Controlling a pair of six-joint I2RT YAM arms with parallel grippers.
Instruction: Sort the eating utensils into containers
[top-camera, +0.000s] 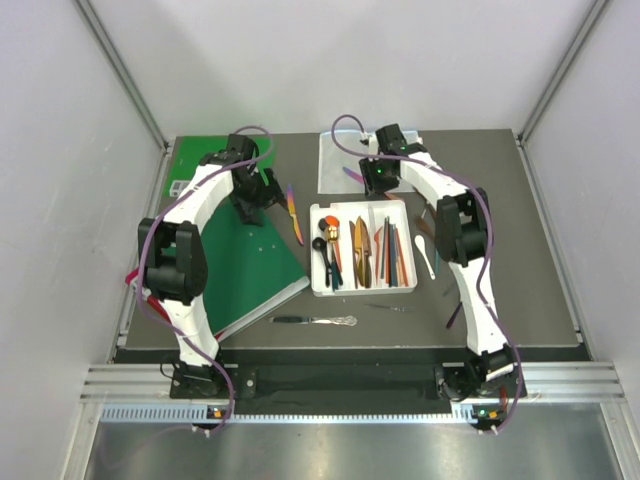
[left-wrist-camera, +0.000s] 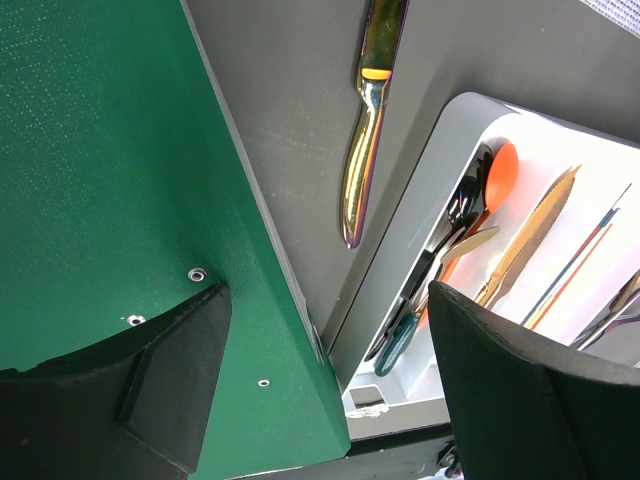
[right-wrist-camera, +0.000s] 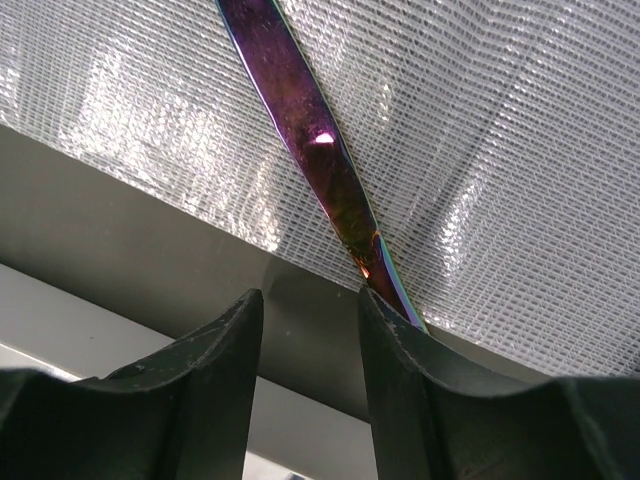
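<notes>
A white tray (top-camera: 317, 288) stands mid-table with knives, spoons and other utensils in its compartments. Behind it, a purple-red iridescent knife (right-wrist-camera: 310, 145) lies slantwise over the white mesh mat's front edge. Low over this knife is my right gripper, open, its gap empty; the knife runs under one fingertip, and whether they touch I cannot tell. My left gripper is also open and empty, above the green box's edge. Between that box and the tray lies a gold-and-purple knife (top-camera: 294, 214).
The large green box (top-camera: 240, 270) fills the left side. In front lie a dark-handled knife (top-camera: 292, 319) and a thin utensil (top-camera: 388, 307). Right of the tray are a white spoon (top-camera: 425, 256) and several others, partly under my right arm. The far right is clear.
</notes>
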